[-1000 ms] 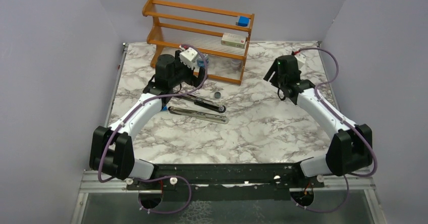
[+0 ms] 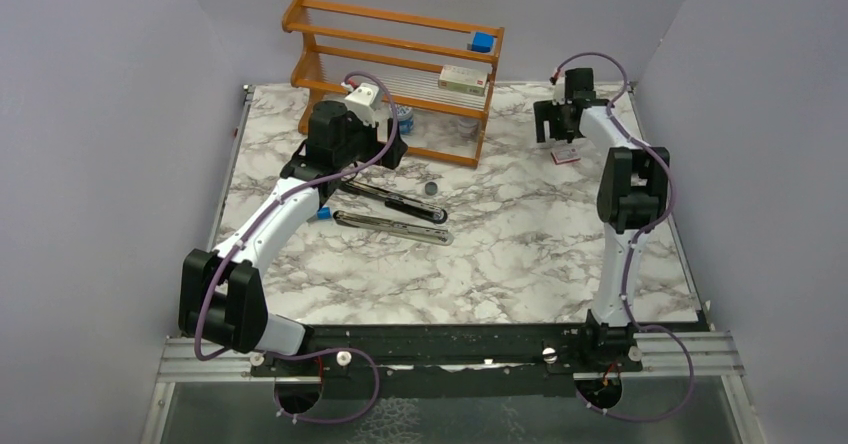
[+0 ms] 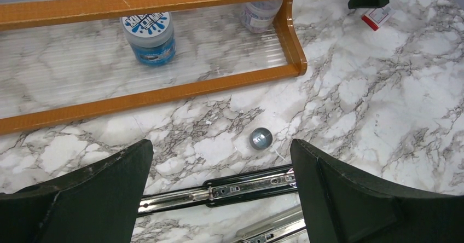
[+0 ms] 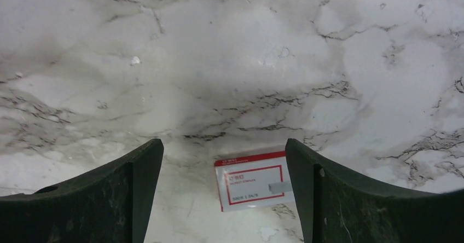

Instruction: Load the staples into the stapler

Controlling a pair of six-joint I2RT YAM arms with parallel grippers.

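Observation:
A small white box of staples with red edges (image 2: 565, 154) lies flat on the marble table at the right. In the right wrist view, the staple box (image 4: 246, 184) shows between the open fingers, its right edge partly behind one of them. My right gripper holds nothing; its height above the box is hard to judge. Over the table in front of the rack, my left gripper is open and empty. A blue object (image 2: 323, 213) peeks out beside the left arm, mostly hidden; I cannot tell whether it is the stapler.
A wooden rack (image 2: 398, 14) stands at the back, holding a pale box (image 2: 462, 79), a blue block (image 2: 482, 41) and, on its bottom level, a blue jar (image 3: 150, 40). Two metal slide rails (image 2: 392, 227) and a small round cup (image 3: 261, 138) lie left of centre. The middle-right table is clear.
My right gripper has swung and moved toward the back, beyond the staple box, which it had hidden from the top view. My left arm has shifted slightly.

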